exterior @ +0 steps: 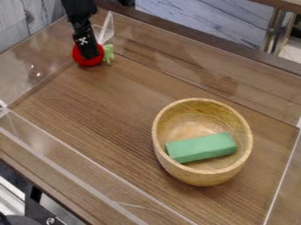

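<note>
My gripper (pixel 84 46) reaches down from the top left over a red round object (pixel 90 59), which it partly covers; the fingers are dark and small, but look open. A small green piece (pixel 107 54) lies right beside the red object, with something pale and translucent behind it. A wooden bowl (pixel 170 119) stands at the lower right, holding a green block (pixel 200 147).
The wooden tabletop (pixel 106 132) is clear in the middle and lower left. A white edge runs along the lower left, with dark space beyond it.
</note>
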